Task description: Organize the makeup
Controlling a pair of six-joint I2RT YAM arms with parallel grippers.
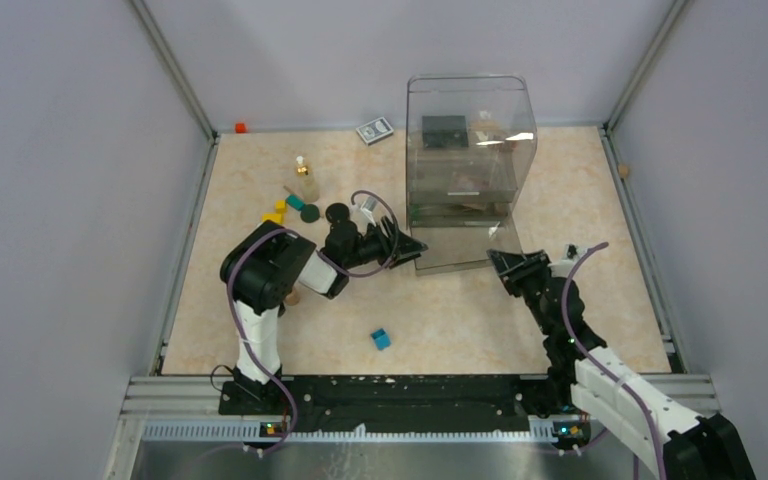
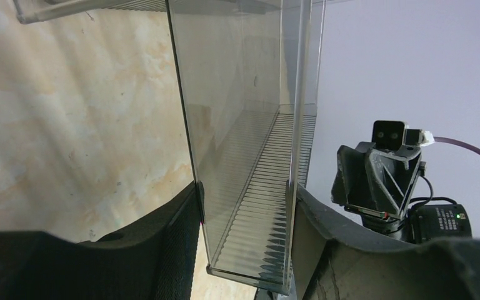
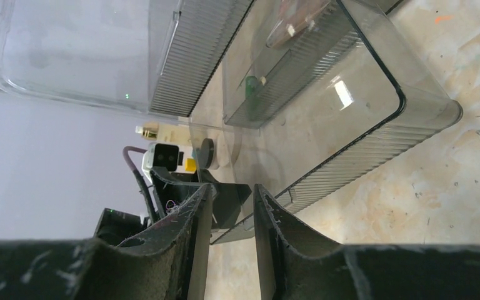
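Observation:
A clear acrylic organizer point(image 1: 465, 170) with a lid and tiers stands at the back, its bottom drawer point(image 1: 455, 258) pulled out at the front; some items show inside. My left gripper point(image 1: 415, 250) is at that drawer's left side; in the left wrist view its fingertips point(image 2: 195, 197) lie on either side of clear plastic, and whether they grip it is unclear. My right gripper point(image 1: 500, 262) is at the drawer's front right corner; in the right wrist view its fingers stand close together below the drawer wall point(image 3: 362, 144), whatever is between them not visible.
Left of the organizer lie a dropper bottle point(image 1: 306, 182), dark round pots point(image 1: 310, 213), yellow and teal pieces point(image 1: 272, 217) and a card box point(image 1: 374, 130). A blue block point(image 1: 381, 339) lies at the front middle. The table right of the organizer is clear.

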